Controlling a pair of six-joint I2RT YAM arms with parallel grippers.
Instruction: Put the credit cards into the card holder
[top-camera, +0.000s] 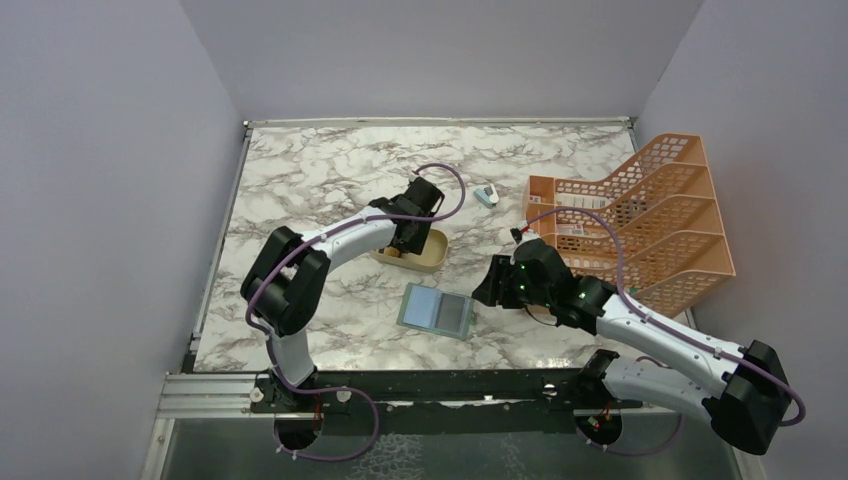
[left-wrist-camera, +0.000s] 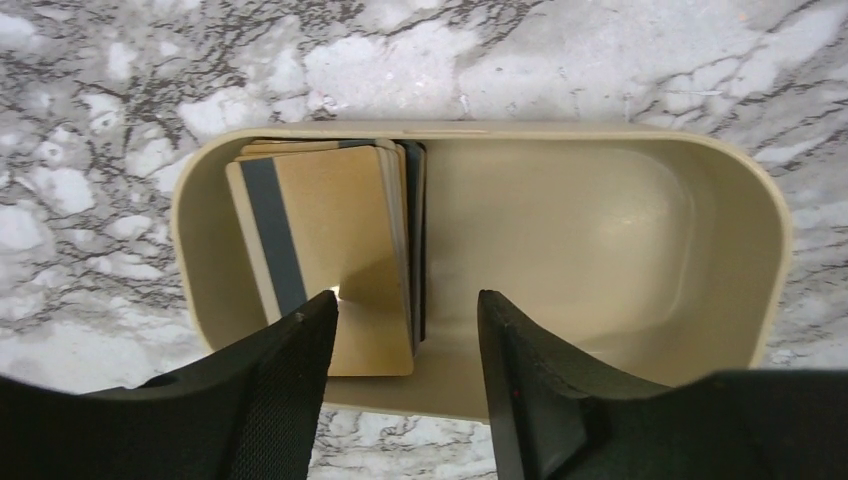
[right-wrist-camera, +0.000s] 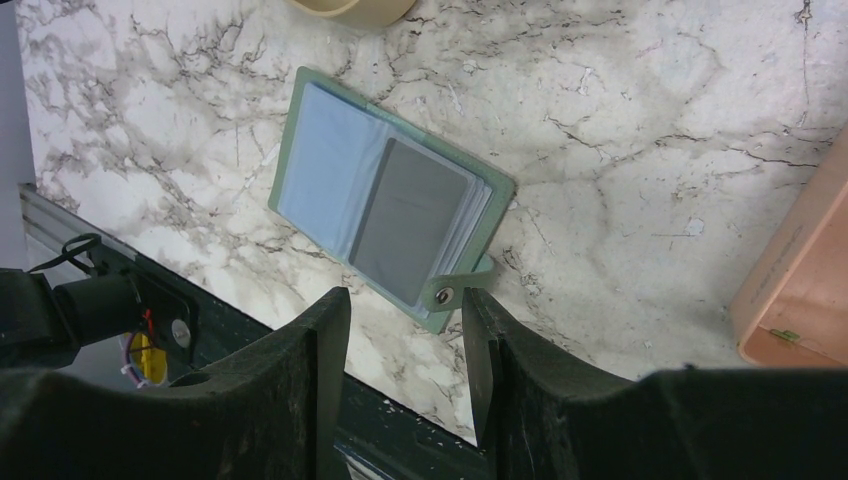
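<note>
Gold cards (left-wrist-camera: 335, 220) with a dark stripe lie stacked at the left end of a beige oval tray (left-wrist-camera: 600, 135). My left gripper hangs over that tray, its fingers apart, one overlapping the stack in view and the other over bare tray floor. The right part of the stack shows between them. The card holder (right-wrist-camera: 415, 215), green-edged with clear sleeves, is spread flat and unfolded on the table, its snap tab at the near corner. To its right in the top view is my right gripper (top-camera: 490, 285); its fingers are apart and empty in the right wrist view.
An orange slotted rack (top-camera: 660, 225) stands on the right, beside the right arm. A small pale blue object (top-camera: 487, 196) lies behind. Bare marble table (top-camera: 310, 165) stretches across the back left.
</note>
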